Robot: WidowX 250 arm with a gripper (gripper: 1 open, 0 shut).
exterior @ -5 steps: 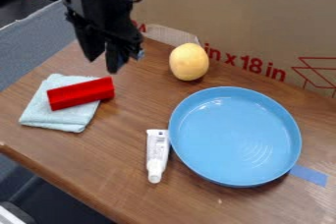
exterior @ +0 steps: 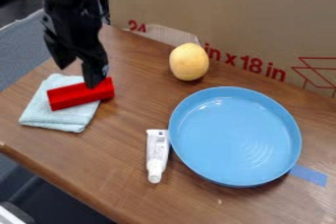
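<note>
My black gripper (exterior: 77,66) hangs open over the left part of the table, its fingertips just above and around a red block (exterior: 82,94) that rests on a folded pale-blue cloth (exterior: 55,118). To the right, a white tube (exterior: 156,155) lies on the wood, a round blue plate (exterior: 237,137) sits beside it, and a yellow round object (exterior: 190,62) stands behind.
A cardboard box wall (exterior: 237,17) runs along the back. The table's left and front edge (exterior: 66,179) drops away at lower left. The table (exterior: 138,100) is clear between the block and the plate except for the white tube.
The gripper has moved left and down toward the red block over the last second. The objects on the table look unmoved.
</note>
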